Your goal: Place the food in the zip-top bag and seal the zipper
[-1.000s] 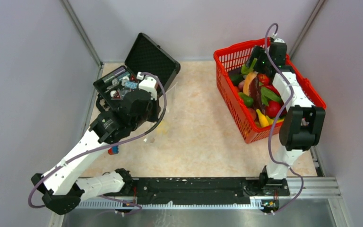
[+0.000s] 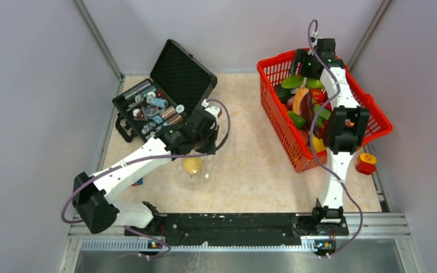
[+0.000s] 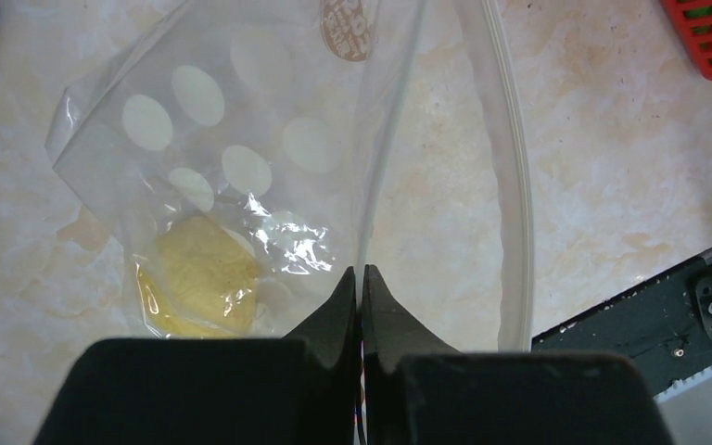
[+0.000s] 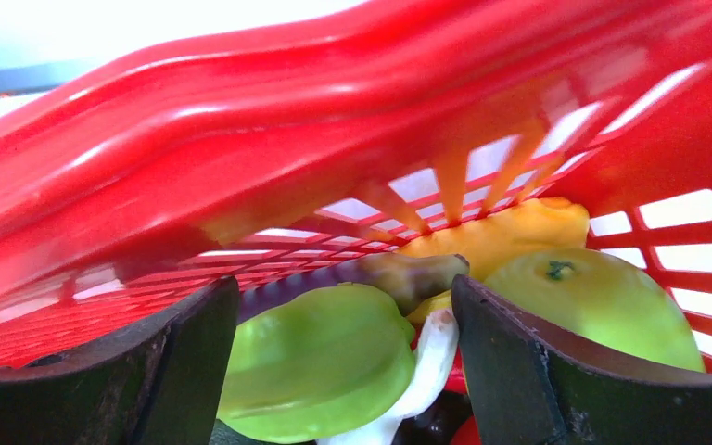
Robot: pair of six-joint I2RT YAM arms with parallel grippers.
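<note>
A clear zip top bag [image 3: 269,130] with a yellow food item [image 3: 195,273] inside lies below my left gripper, which is shut at the bag's zipper edge; only thin film shows at its fingertips. In the top view the yellow item [image 2: 192,166] is left of centre. My right gripper is open over the red basket [image 2: 279,131], near its back wall, with a green pepper [image 4: 315,362] between its fingers. A white stalk [image 4: 426,371], an eggplant [image 4: 399,273] and a green tomato-like item [image 4: 584,306] lie around it.
An open black case of tools [image 2: 148,114] stands at the back left. A red-and-yellow object [image 2: 366,165] sits right of the basket. The middle of the table is clear.
The left arm has moved right and toward the front since a second ago, uncovering more of the bag. The right gripper has shifted slightly left over the basket.
</note>
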